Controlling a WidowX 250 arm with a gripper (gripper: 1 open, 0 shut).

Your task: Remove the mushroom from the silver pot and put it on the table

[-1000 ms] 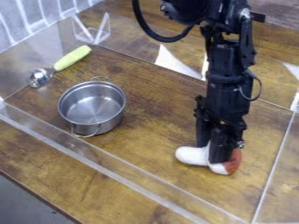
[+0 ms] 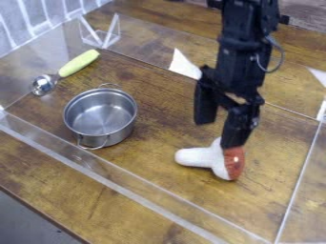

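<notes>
The mushroom [image 2: 208, 158], with a white stem and a red cap, lies on its side on the wooden table, right of the silver pot [image 2: 99, 122]. The pot stands upright, and no object shows inside it. Above the mushroom hangs my black gripper [image 2: 219, 132], blurred by motion, its two fingers apart and nothing held between them. The right finger overlaps the cap's upper edge in this view.
A ladle [image 2: 45, 84] with a pale green handle lies at the left, beyond the pot. A clear plastic bracket stands at the back left. Bare table surrounds the mushroom in front and toward the left.
My gripper has opened and risen off the mushroom. Compared with a second ago, the mushroom lies a little farther left and higher in the view. The pot has stayed put.
</notes>
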